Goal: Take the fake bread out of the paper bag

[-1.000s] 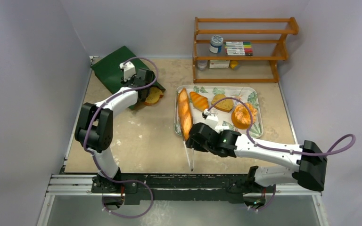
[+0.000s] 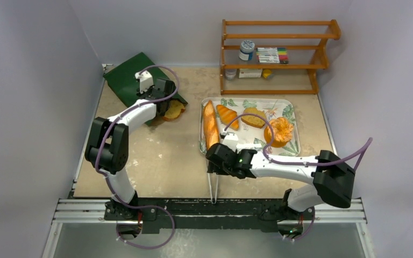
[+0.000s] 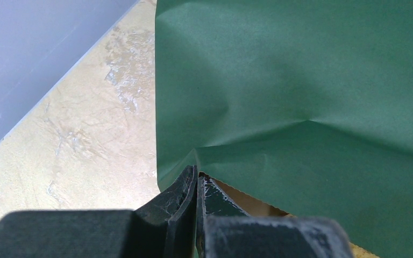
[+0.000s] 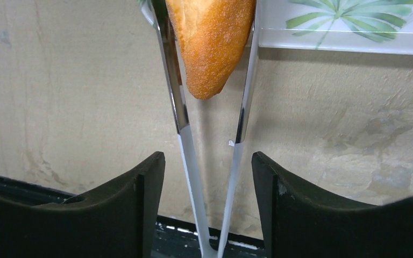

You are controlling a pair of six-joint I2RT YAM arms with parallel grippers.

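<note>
The green paper bag (image 2: 123,80) lies at the back left, its mouth facing front right. A bread slice (image 2: 174,110) shows at that mouth. My left gripper is shut on the bag's edge, where the green paper folds in to its fingertips. Metal tongs (image 4: 192,166) rest with their arms on either side of the baguette's end (image 4: 211,64). My right gripper stands open above the tongs, one finger to each side, touching neither arm. The baguette (image 2: 209,121) lies along the left side of the tray (image 2: 247,102), its front end over the rim.
On the tray are a croissant (image 2: 227,115), another bread slice (image 2: 254,119) and a round loaf (image 2: 279,131). A wooden shelf (image 2: 277,67) with jars and pens stands behind it. Between bag and tray the table (image 2: 161,156) is bare.
The tongs have shifted a little toward the front edge and now lie released. My right gripper has opened from them, and its arm has swung slightly left. The left arm and bag look still.
</note>
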